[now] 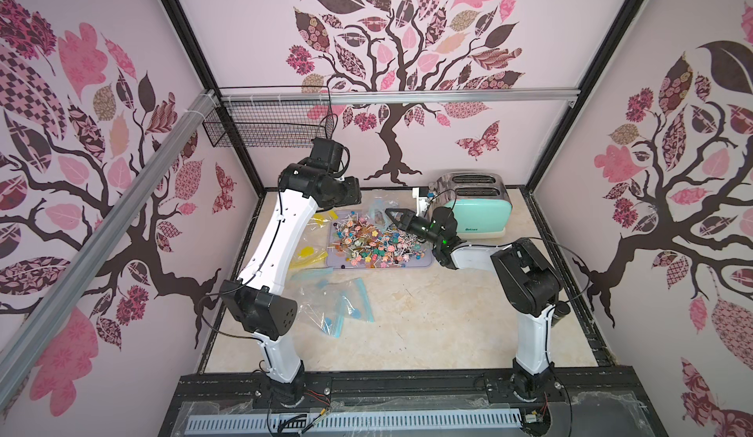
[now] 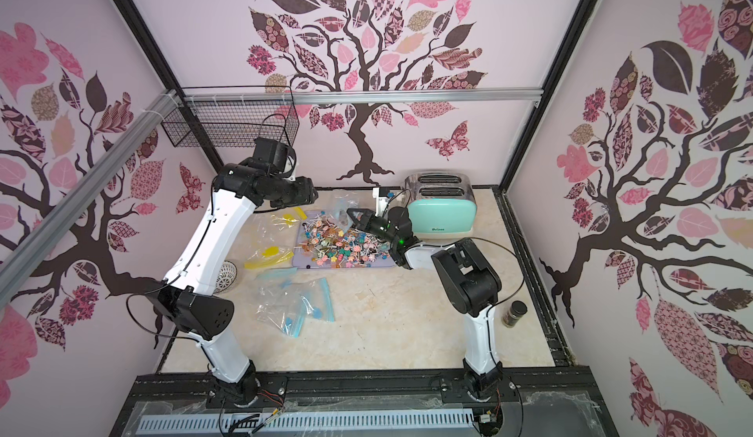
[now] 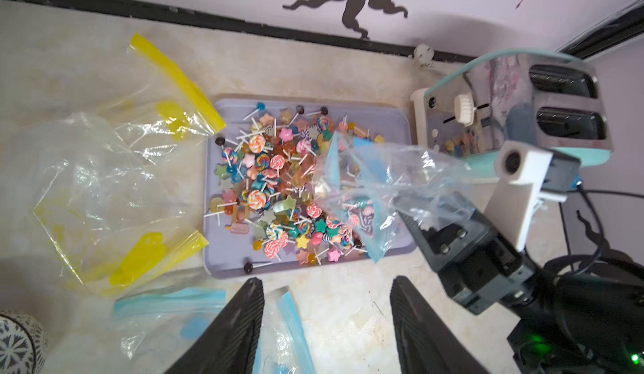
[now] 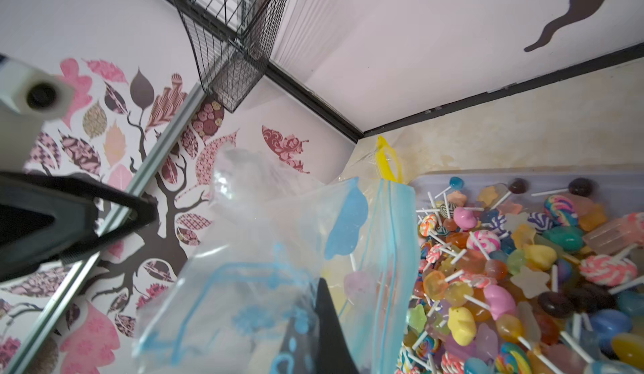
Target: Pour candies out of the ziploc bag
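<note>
My right gripper is shut on a clear ziploc bag (image 3: pixel 419 166) with a blue zip strip. The bag hangs over the right half of a lavender tray (image 3: pixel 382 112). Colourful candies (image 3: pixel 295 199), many of them lollipops, are spread across that tray. In the right wrist view the bag (image 4: pixel 261 253) looks limp and largely see-through; a pale pink shape shows through it, inside or behind I cannot tell. My left gripper stands open above the tray's left side, apart from the bag, its fingers (image 3: pixel 238 313) empty.
A yellow-zip bag (image 3: pixel 114 172) lies flat left of the tray, and a blue-zip bag (image 1: pixel 329 303) lies in front. The mint toaster (image 1: pixel 473 213) stands close behind the right arm. A wire basket (image 1: pixel 270 123) hangs at back left. The table's front right holds a small dark-lidded jar.
</note>
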